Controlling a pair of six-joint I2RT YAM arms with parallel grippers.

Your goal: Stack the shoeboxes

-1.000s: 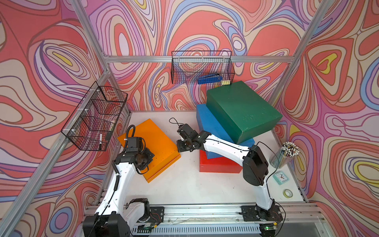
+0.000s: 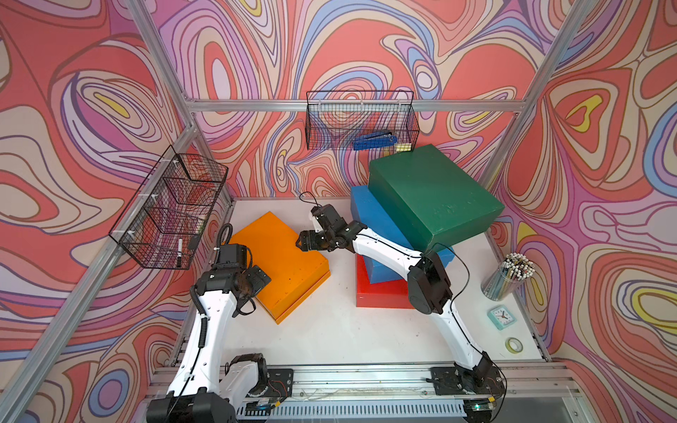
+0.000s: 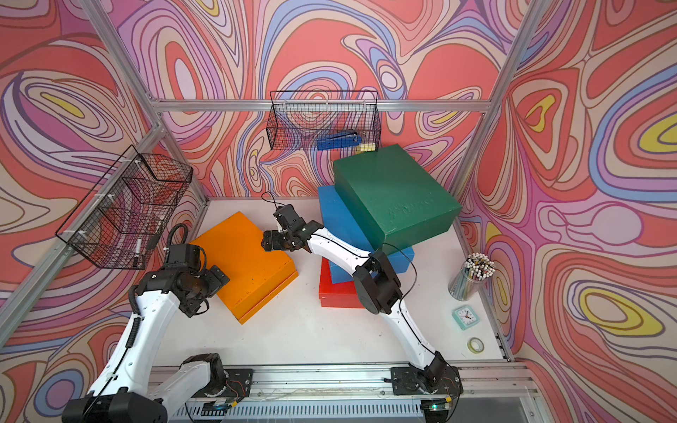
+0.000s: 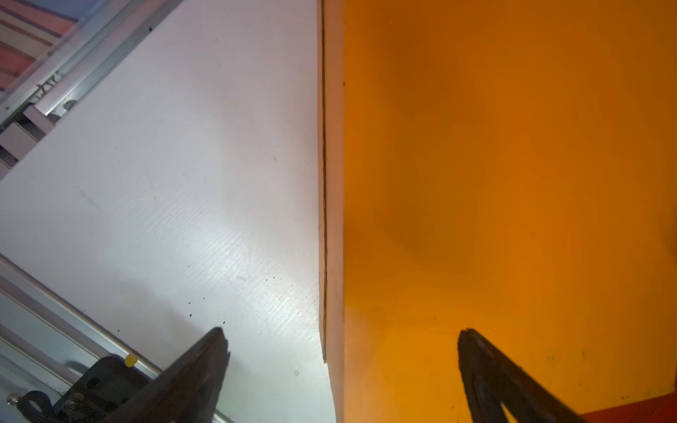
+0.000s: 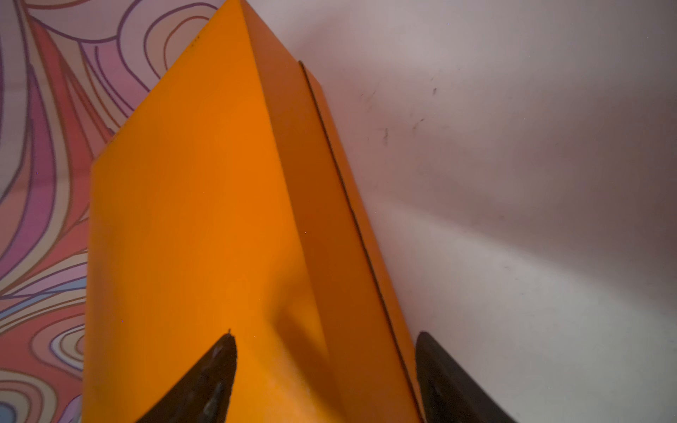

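Note:
The orange shoebox lies turned at an angle on the left half of the table. Over its left edge stands my left gripper, open, one finger above the lid and one past the side. My right gripper is at the opposite edge, its fingers part open and apart around the box's side wall. To the right, a red shoebox is at the bottom, a blue one rests on it, and a big green one lies tilted on top. My right arm covers part of the red and blue boxes.
Wire baskets hang at the left and on the back wall. A jar of sticks, a small clock and a tape roll line the right edge. The front middle of the table is clear.
The orange box has shifted slightly right. My right gripper has moved left and back, onto the box's edge. My left gripper moved a little left.

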